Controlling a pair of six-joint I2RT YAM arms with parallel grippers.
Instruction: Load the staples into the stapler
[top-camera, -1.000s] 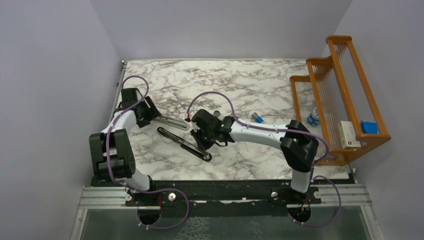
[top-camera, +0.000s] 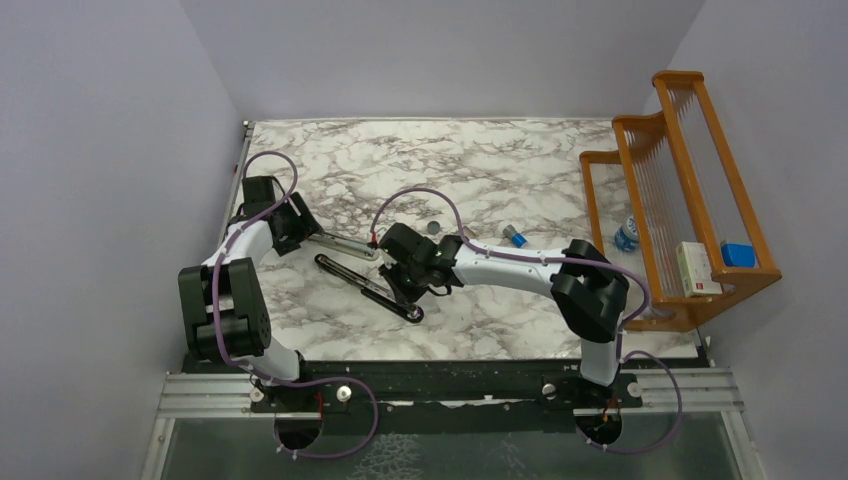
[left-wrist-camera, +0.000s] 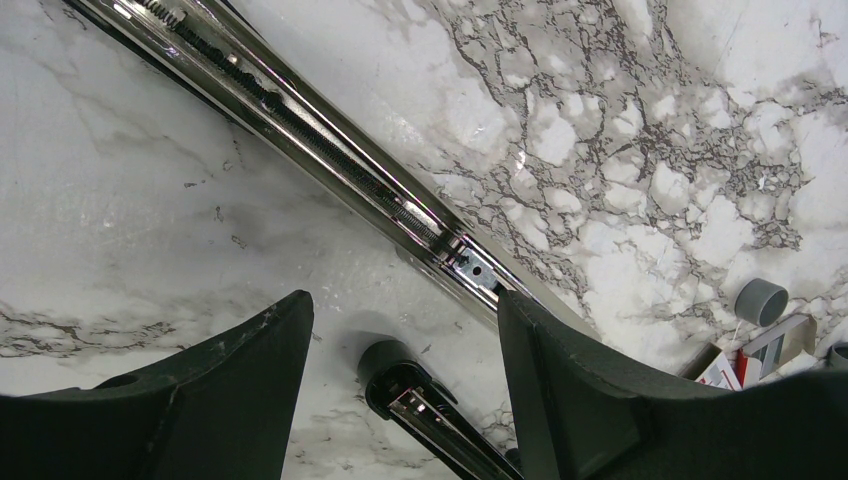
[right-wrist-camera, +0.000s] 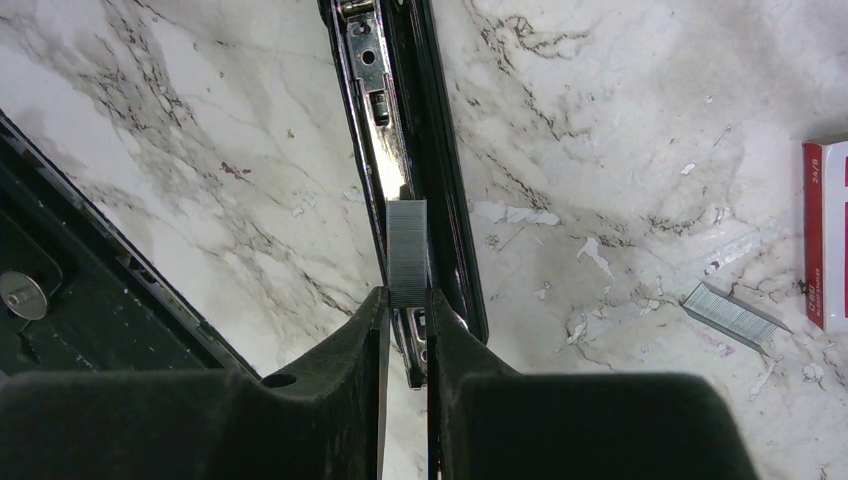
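A strip of staples (right-wrist-camera: 406, 250) stands out from the tips of my right gripper, which is shut on its near end. In the right wrist view the strip lines up over the narrow metal channel of a long dark stapler part (right-wrist-camera: 459, 230); whether it touches the channel, I cannot tell. From above, that part (top-camera: 345, 272) slants across the table beneath my right gripper (top-camera: 404, 290). A second long, silvery part (left-wrist-camera: 335, 150) with a spring inside runs alongside. Over its left end is my left gripper, its fingers apart and nothing clearly between them.
Right of the stapler lie a loose staple strip (right-wrist-camera: 735, 317) and a red-and-white box (right-wrist-camera: 827, 235). A grey cylinder (top-camera: 433, 227) and a blue item (top-camera: 515, 237) stand farther back. The wooden rack (top-camera: 645, 120) fills the right side; the back of the table is otherwise clear.
My right gripper has shifted slightly left and down in the top view, closer over the dark stapler part. The left arm shows no visible change.
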